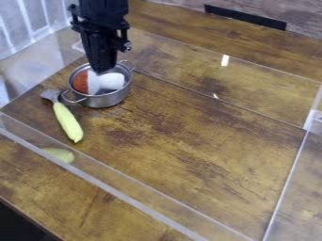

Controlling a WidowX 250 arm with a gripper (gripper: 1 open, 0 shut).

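Note:
My gripper (pixel 98 26) is a dark shape above a steel pot (pixel 116 94) at the upper left; whether its fingers are open or shut is unclear. The pot holds a red item (pixel 81 80) and a white item (pixel 108 82). A utensil with a yellow banana-like or corn-like handle and a grey head (pixel 68 120) lies left of and below the pot.
The wooden table (pixel 214 141) is clear across the middle and right. Transparent walls or edges run along the left, bottom and right.

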